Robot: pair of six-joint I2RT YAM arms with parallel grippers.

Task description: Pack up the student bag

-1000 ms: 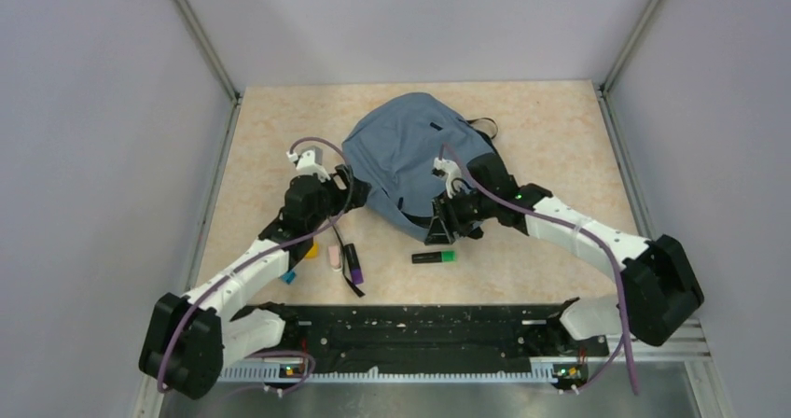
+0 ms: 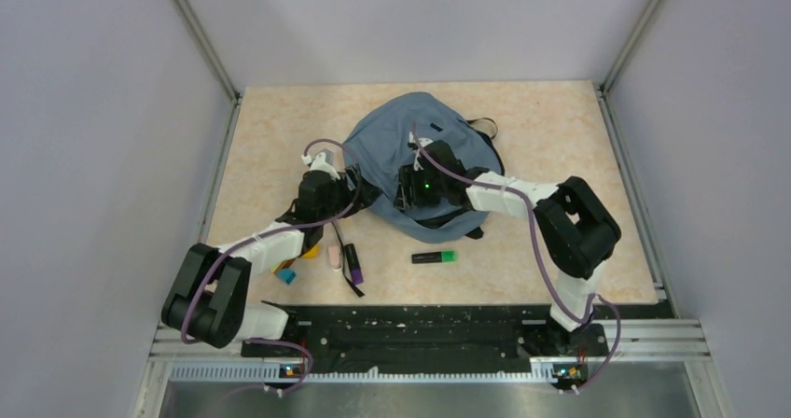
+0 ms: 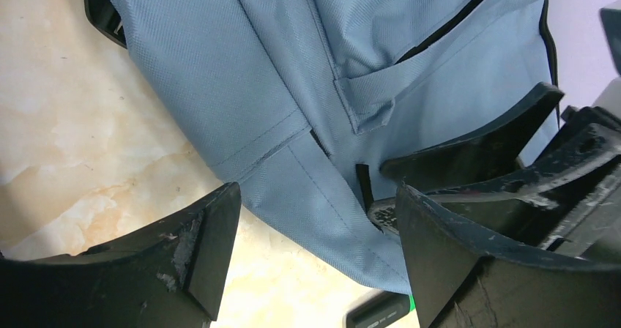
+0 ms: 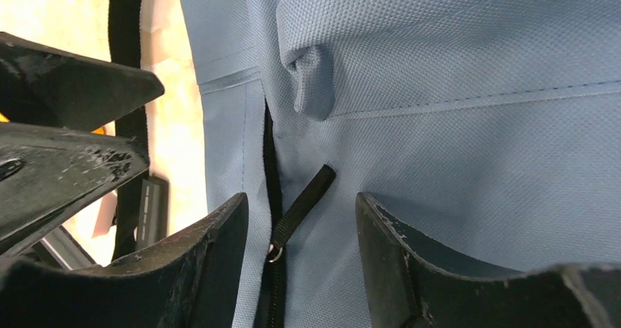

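The blue-grey bag (image 2: 396, 124) lies flat on the table, its dark zip opening along the front edge. In the right wrist view a black zipper pull (image 4: 306, 202) lies on the fabric (image 4: 454, 167). My right gripper is part open over this pull, one finger on each side of it; nothing is visibly clamped. At the bag's left corner my left gripper (image 2: 367, 194) stands open. Its left wrist view shows the bag's edge (image 3: 293, 159) beyond and between the fingers, with the right gripper's dark fingers close by on the right.
A black marker with a green end (image 2: 434, 257) lies in front of the bag. To the left are a black-and-purple marker (image 2: 353, 263), a pink eraser (image 2: 335, 257), a dark strap (image 2: 349, 278) and a blue block (image 2: 286, 275). The table's right side is clear.
My right gripper has moved left and away from the front edge, from the bag's front rim toward the zipper pull. The left gripper shifted slightly right.
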